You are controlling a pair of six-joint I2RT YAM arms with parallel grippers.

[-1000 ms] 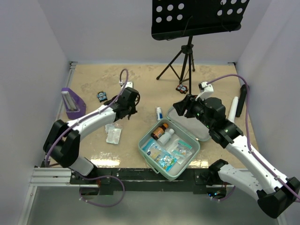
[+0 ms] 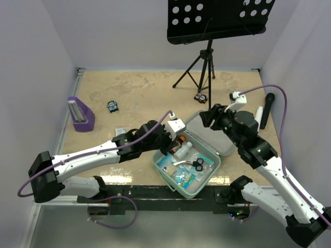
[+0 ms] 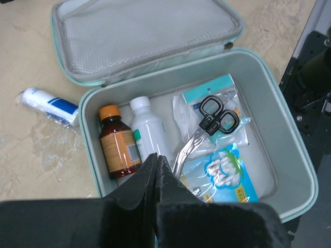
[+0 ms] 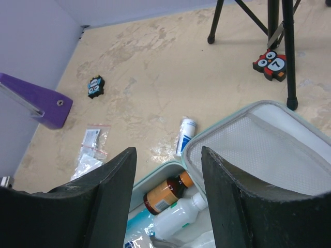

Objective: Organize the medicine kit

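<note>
An open light-green medicine case holds a brown bottle, a white bottle, plastic packets and black-handled scissors. The scissors lie over the packets, and their blade tips pass out of sight behind my left gripper. That left gripper, above the case's left side, is shut; nothing shows between its fingers. My right gripper hangs over the case's lid, fingers parted and empty. Beside the case lies a white and blue tube, hidden from above.
Clear bags lie to the left of the case. Farther out are a purple holder and a small black toy. A black stand rises at the back.
The left arm has swung right from the bags to above the case. The scissors, earlier hanging from the left gripper, are now over the packets in the case. The right arm has shifted slightly right.
</note>
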